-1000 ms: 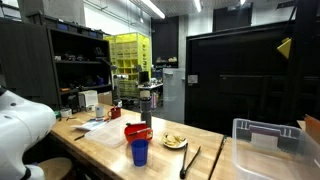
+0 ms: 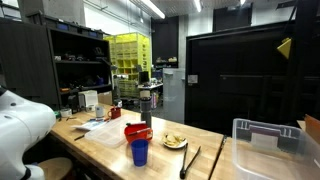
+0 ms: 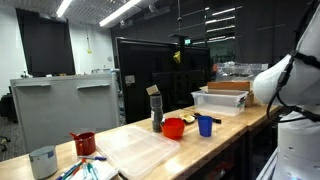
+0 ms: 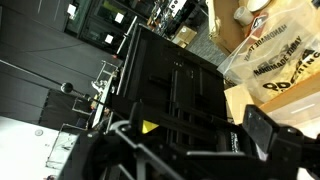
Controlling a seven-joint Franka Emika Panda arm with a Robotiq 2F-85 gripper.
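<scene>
My gripper shows at the bottom of the wrist view, its dark fingers (image 4: 262, 127) wide apart with nothing between them. Neither exterior view shows the fingers; only the white arm (image 2: 20, 130) enters at the left of exterior view 1. On the wooden table stand a blue cup (image 2: 139, 153), a red bowl (image 2: 137, 132) and a dark canister (image 3: 156, 112). Behind the cup lies a plate of yellowish food (image 2: 173, 140). A long black utensil (image 2: 189, 163) rests to its right.
A clear plastic bin (image 2: 268, 144) occupies the table's right end. Exterior view 2 has a translucent tray (image 3: 137, 150), a red pot (image 3: 84, 143), a grey pot (image 3: 43, 161) and several markers (image 3: 78, 168). Bare table (image 2: 205, 150) lies left of the bin.
</scene>
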